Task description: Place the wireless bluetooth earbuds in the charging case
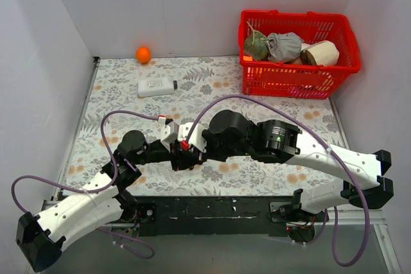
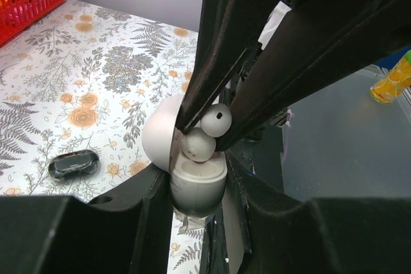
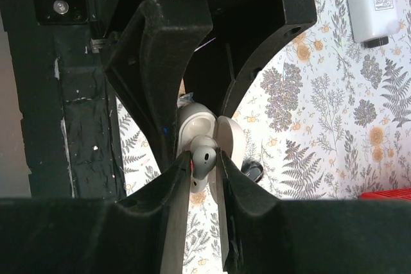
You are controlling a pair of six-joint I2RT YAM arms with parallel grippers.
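The white charging case (image 2: pixel 198 184) stands with its lid (image 2: pixel 160 133) up in the left wrist view; my left gripper is shut on its body. From the upper right, the fingers of my right gripper reach to the case's open top. A white earbud (image 3: pixel 204 160) lies between the right fingertips, right at the case; whether they still press on it cannot be told. Two rounded white earbud ends show in the left wrist view, a lower one (image 2: pixel 198 144) at the case opening and an upper one (image 2: pixel 216 120) between the right fingers. The slots are mostly hidden.
A small dark glossy object (image 2: pixel 74 165) lies on the patterned cloth near the case. A white bottle (image 1: pixel 157 86), an orange (image 1: pixel 143 54) and a filled red basket (image 1: pixel 302 85) stand farther back. Much of the cloth between is clear.
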